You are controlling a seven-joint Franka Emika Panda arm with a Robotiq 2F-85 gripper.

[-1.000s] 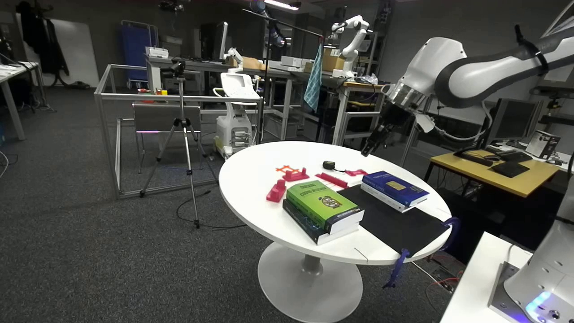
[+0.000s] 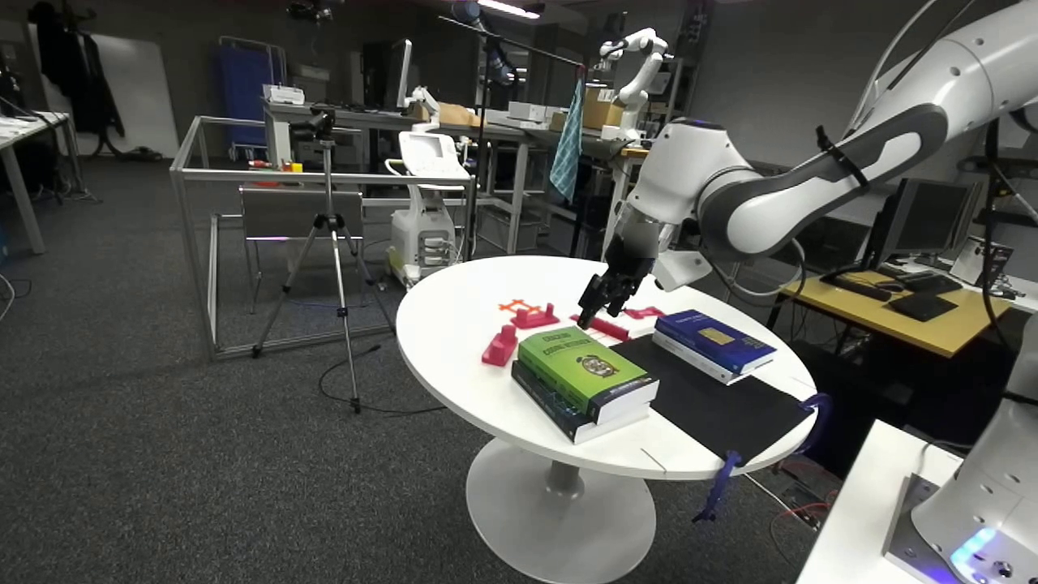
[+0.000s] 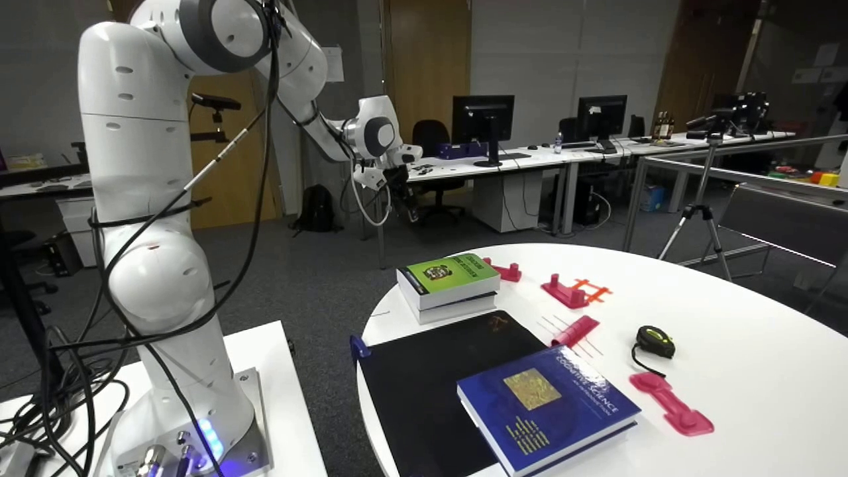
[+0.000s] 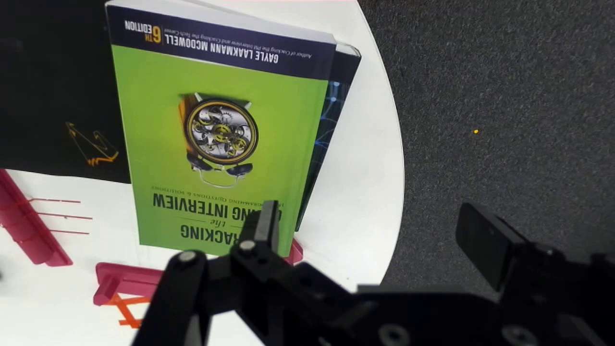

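My gripper is open, its fingers spread wide with nothing between them. In the wrist view one finger (image 4: 266,222) overlaps the title end of the green book (image 4: 271,121), while the other finger (image 4: 484,245) appears over the floor past the table's edge. The green book lies flat on a dark book (image 4: 334,106), slightly askew. In exterior view 2 the gripper (image 3: 411,208) hangs in the air, higher than the books. A blue book (image 3: 548,405) rests on a second book on the far side of the black sheet (image 3: 437,373).
Red plastic pieces (image 3: 566,293) lie about the round white table (image 3: 739,334), along with a red cylinder (image 3: 576,330) and a black tape measure (image 3: 656,342). Orange tape (image 3: 589,290) marks the tabletop. A blue clamp (image 2: 720,482) holds the black sheet's edge.
In exterior view 1 the arm has swung left and come somewhat lower toward the green book. The gripper now hides the tape measure there. Objects on the table have not moved.
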